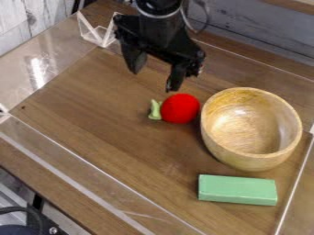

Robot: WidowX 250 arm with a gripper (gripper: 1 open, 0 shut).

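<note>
My black gripper [164,66] is raised over the upper middle of the table, open, with nothing visible between its fingers. Just below it lies a red round object [181,107] with a small green piece [156,110] at its left, resting on the wood and apart from the gripper. A large pale wooden bowl [252,151] stands right beside the red object.
A green block [238,189] lies below the bowl. The left and lower middle of the wooden table [92,119] are clear. A clear plastic object [98,29] is at the upper left edge.
</note>
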